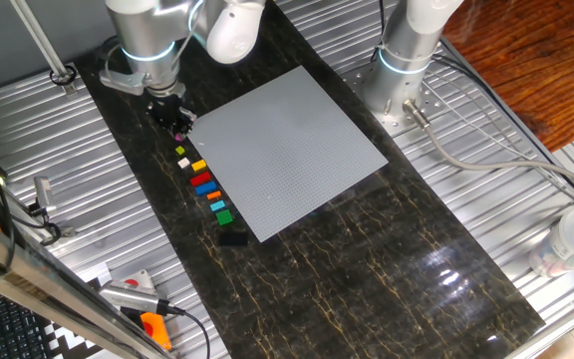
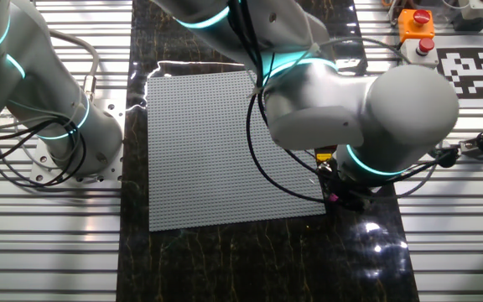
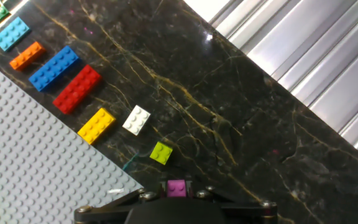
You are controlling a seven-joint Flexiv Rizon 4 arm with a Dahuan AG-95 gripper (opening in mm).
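Note:
A small purple brick (image 3: 176, 188) sits between the fingertips of my gripper at the bottom of the wrist view. One finger is close on each side of it; whether they press on it is too fine to tell. In exterior view 1 the gripper (image 1: 175, 128) is low over the dark table, by a corner of the grey baseplate (image 1: 287, 150). A lime brick (image 3: 161, 153) lies nearest the purple one. Beyond it come white (image 3: 136, 120), yellow (image 3: 96, 126), red (image 3: 77, 89), blue (image 3: 54, 68), orange (image 3: 27, 56) and light blue (image 3: 12, 33) bricks.
A green brick (image 1: 224, 216) and a black piece (image 1: 233, 239) end the row beside the baseplate. The baseplate bears no bricks. The base of my own arm (image 1: 397, 75) stands past its far side. Bare table (image 1: 367, 269) stretches toward the front right.

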